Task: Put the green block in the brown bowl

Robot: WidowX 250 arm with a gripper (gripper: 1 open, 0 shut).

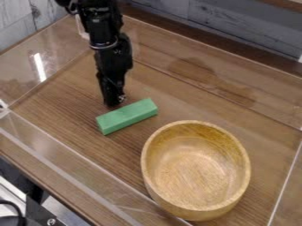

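A green block [127, 116] lies flat on the wooden table, slanting up towards the right. The brown bowl [195, 169] stands empty in front and to the right of it, a small stretch of bare wood between them. Reaching down from the top, my black arm ends in the gripper [117, 101], low at the block's far left edge. Its dark fingers blend together at this size, so their spread is unclear. Whether the tip touches the block cannot be told.
Bare table [224, 75] stretches behind and to the right of the block. A raised wooden edge runs along the back. Black cables [17, 207] hang past the table's edge at the lower left.
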